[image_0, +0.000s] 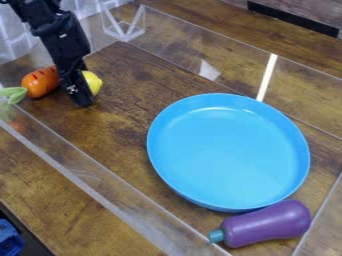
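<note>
My black gripper (78, 84) reaches down from the top left, its fingers at a yellow object (91, 80) that it partly hides; it looks shut on it. An orange carrot (39, 81) with pale green leaves (12, 95) lies just left of the gripper.
A large blue plate (229, 150) fills the right middle. A purple eggplant toy (266, 224) lies at the lower right, and a small dark blue object (7, 240) is at the lower left edge. The wooden surface between gripper and plate is clear, bordered by clear walls.
</note>
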